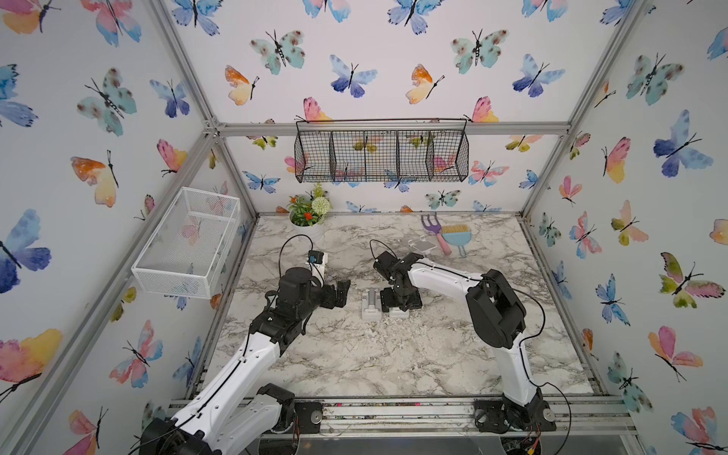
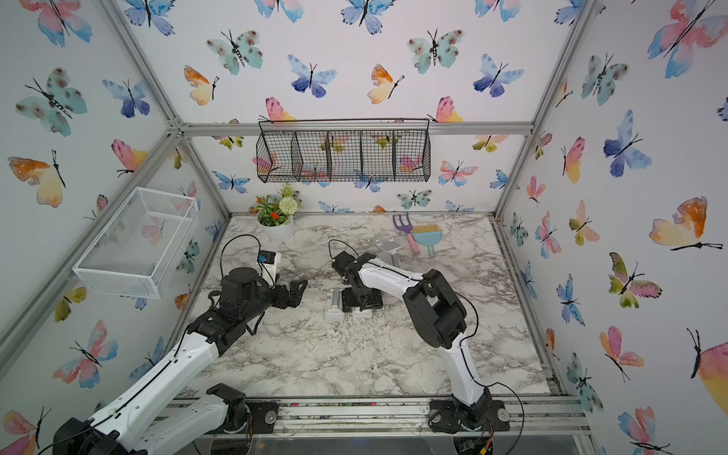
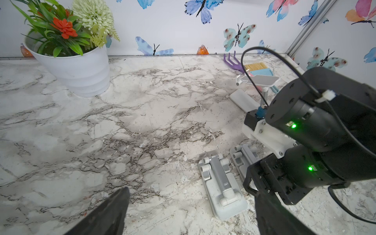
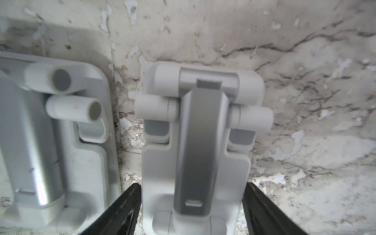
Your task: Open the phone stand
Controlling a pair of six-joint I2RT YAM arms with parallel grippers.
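Two folded grey phone stands lie flat, side by side, on the marble table. In the right wrist view, one stand [image 4: 197, 156] sits between the fingertips of my right gripper, which is part open and over its lower half. To its left lies the other folded stand, clear of the fingers; the left wrist view shows this stand [image 3: 222, 188] whole. A third stand [image 3: 244, 99], standing unfolded, is farther back. My left gripper is open with nothing between its fingers, left of the stands and above the table.
A white flower pot [image 3: 74, 72] stands at the back left. Near the back lie a purple fork [image 1: 430, 223] and a blue brush with yellow bristles [image 1: 457, 236]. A wire basket [image 1: 381, 155] hangs on the back wall. The front of the table is clear.
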